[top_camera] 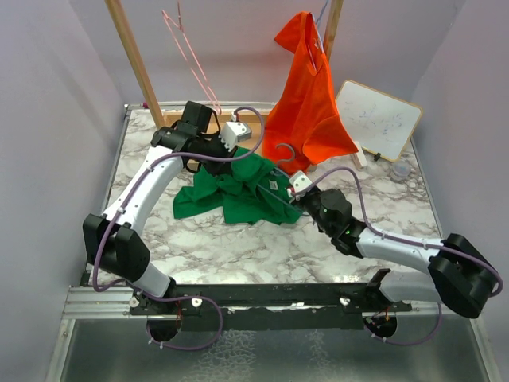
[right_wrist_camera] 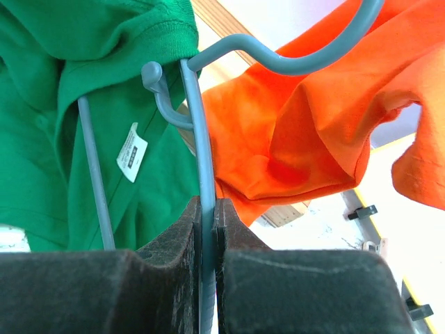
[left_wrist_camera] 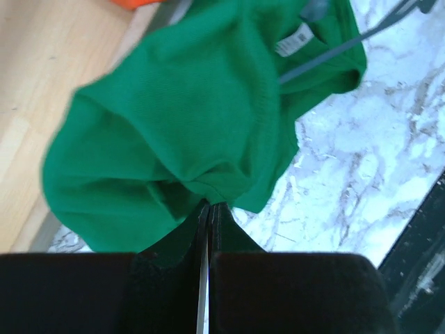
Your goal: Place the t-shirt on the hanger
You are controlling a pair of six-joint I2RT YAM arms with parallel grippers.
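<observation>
A green t-shirt (top_camera: 238, 199) lies bunched mid-table, with the blue hanger (right_wrist_camera: 198, 111) partly inside it; a white label shows on the cloth. My left gripper is shut at the shirt's upper fold, the cloth (left_wrist_camera: 174, 125) meeting its fingertips; whether any is pinched is hard to see. My right gripper is shut on the hanger just below its hook, on the shirt's right side.
An orange garment (top_camera: 306, 95) hangs at the back right beside a whiteboard (top_camera: 378, 115). Pink empty hangers hang from the wooden rack (top_camera: 131, 48) at back left. The front table is clear marble.
</observation>
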